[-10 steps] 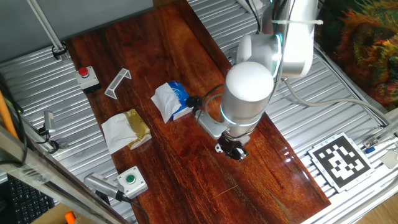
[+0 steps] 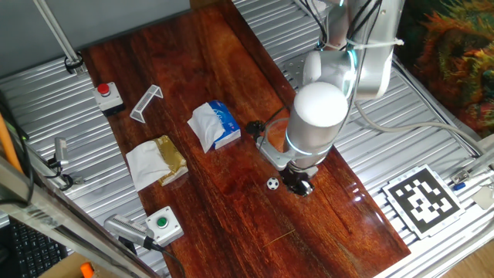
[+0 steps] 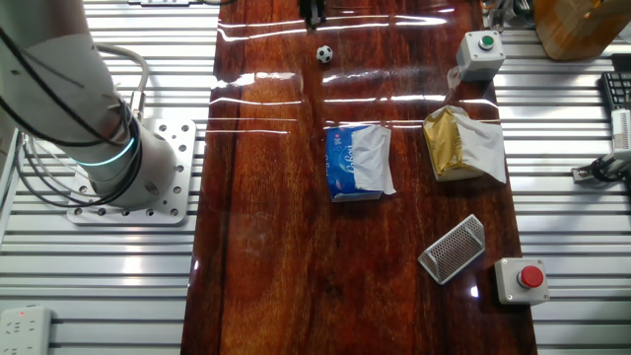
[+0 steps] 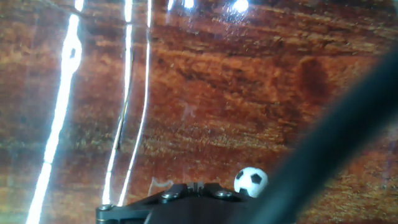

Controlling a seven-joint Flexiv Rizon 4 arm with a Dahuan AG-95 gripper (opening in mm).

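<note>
A small black-and-white soccer ball (image 2: 272,184) rests on the wooden table; exterior view 2 shows the ball (image 3: 324,54) fully clear. My gripper (image 2: 302,187) points down just to the right of it in exterior view 1, apart from it. In the wrist view, the gripper has its fingertips together with nothing visible between them. The ball (image 4: 250,182) appears to their right there, its lower edge partly hidden by the gripper. At the top of exterior view 2, only the gripper's lower end (image 3: 314,12) shows.
Behind the ball lie a blue tissue pack (image 3: 357,163) and a gold tissue pack (image 3: 460,145). A white perforated bracket (image 3: 454,249), a red-button box (image 3: 522,281) and a green-button box (image 3: 481,55) stand along one table edge. Bare wood surrounds the ball.
My arm has shifted right in exterior view 1. The gripper no longer overlaps the ball there. The ball stays about where it was.
</note>
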